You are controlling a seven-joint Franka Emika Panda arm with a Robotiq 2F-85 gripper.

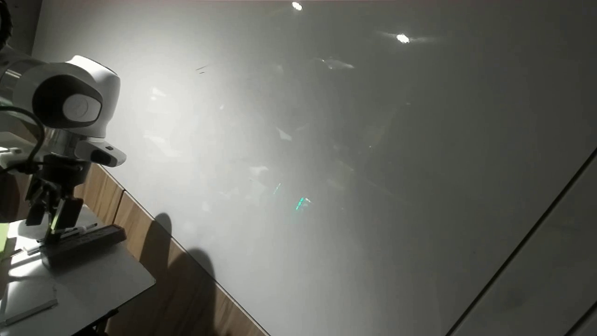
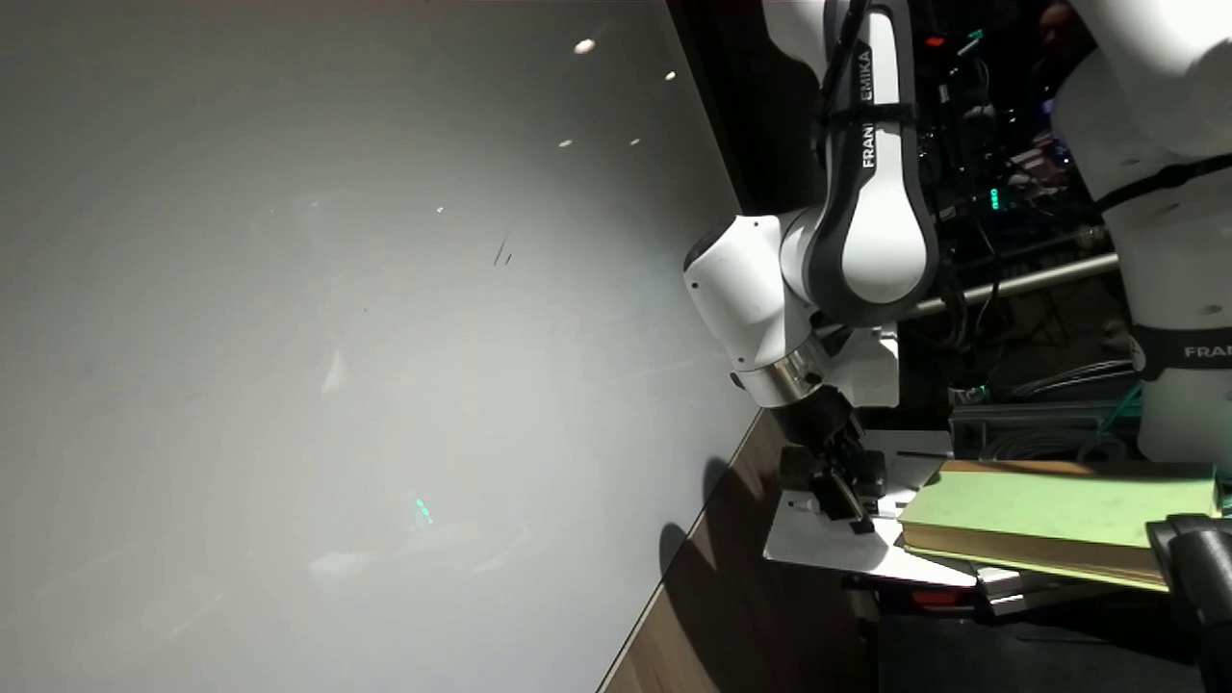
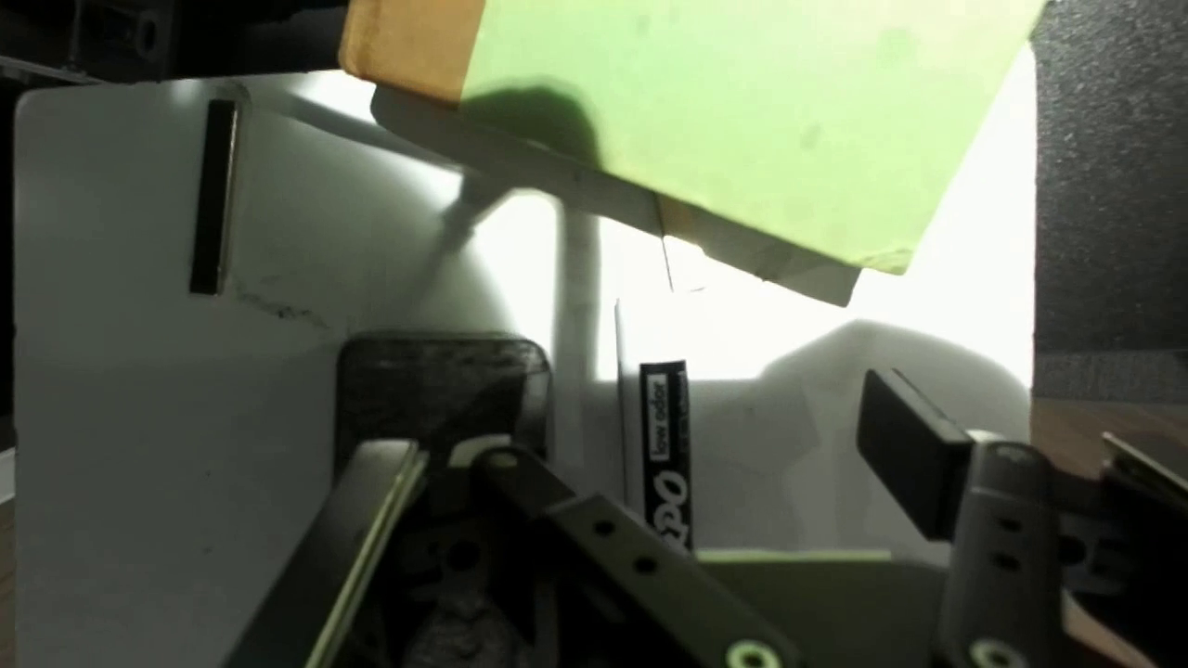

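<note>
My gripper hangs low over a white board, its fingers apart and nothing held between them. In the wrist view, a white marker with a black "low odor" label lies on the board between the two fingers. A dark eraser block sits left of the marker, partly hidden behind the left finger. From the first exterior view the eraser is close beside the fingertips; whether they touch cannot be told.
A green-topped box overhangs the board's edge. A thin dark strip lies on the board's far left in the wrist view. A large whiteboard rises beside the arm, above wooden panels. Bare board surrounds the strip.
</note>
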